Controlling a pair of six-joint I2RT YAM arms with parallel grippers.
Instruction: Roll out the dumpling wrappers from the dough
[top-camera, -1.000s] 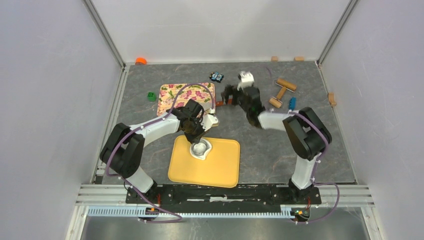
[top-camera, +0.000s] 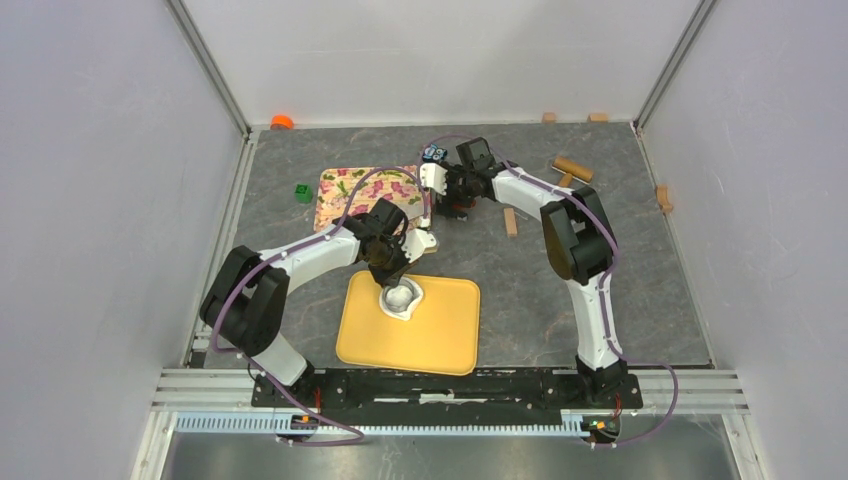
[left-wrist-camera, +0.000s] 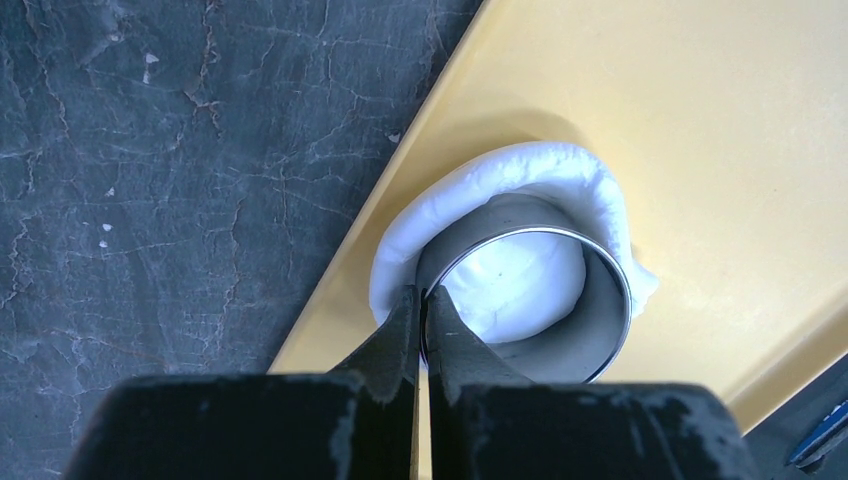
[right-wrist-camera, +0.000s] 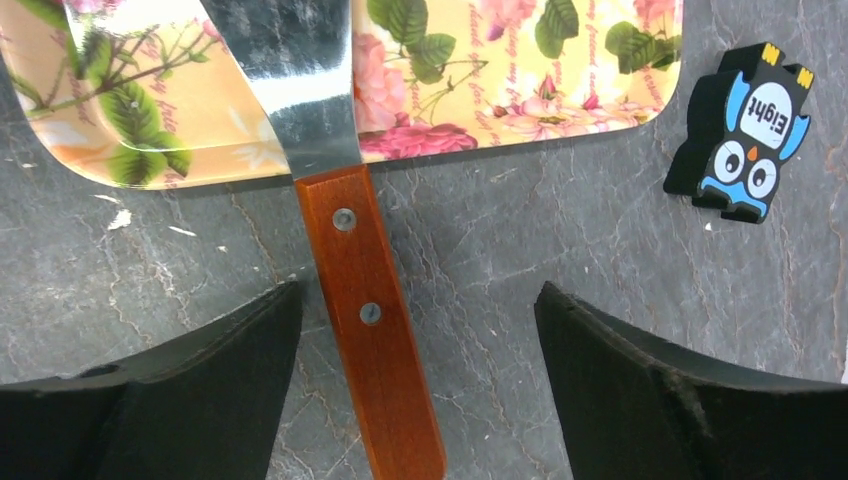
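Note:
A steel ring cutter (left-wrist-camera: 602, 300) stands in white dough (left-wrist-camera: 495, 165) on the yellow tray (top-camera: 445, 330), with a round dough piece inside it. My left gripper is shut on the cutter's rim. My right gripper is part open over the brown wooden handle (right-wrist-camera: 365, 320) of a metal scraper (right-wrist-camera: 300, 90), whose blade lies on the floral tray (right-wrist-camera: 520, 90). The handle lies between the fingers in the right wrist view; they do not touch it.
An owl-printed block (right-wrist-camera: 740, 135) lies beside the floral tray. A roller (top-camera: 572, 166) and small wooden blocks lie to the right. A green cube (top-camera: 303, 193) and an orange object (top-camera: 281, 121) are on the left. The front right of the table is clear.
The left arm and cutter have not moved.

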